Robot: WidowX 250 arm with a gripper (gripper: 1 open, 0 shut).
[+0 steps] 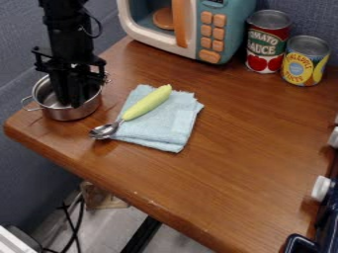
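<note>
My black gripper [70, 81] is over a steel pot [59, 109] at the left edge of the table, its fingers reaching down into the pot. What lies inside the pot is mostly hidden by the gripper, and I cannot tell the state of the fingers. To the right, a metal spoon [105, 130] with a yellow handle lies on a folded light blue cloth [165, 128].
A toy microwave [199, 25] stands at the back, with a tomato can [266, 44] and a yellow can [303, 61] to its right. Dark appliances line the right edge. The table's centre and front right are clear.
</note>
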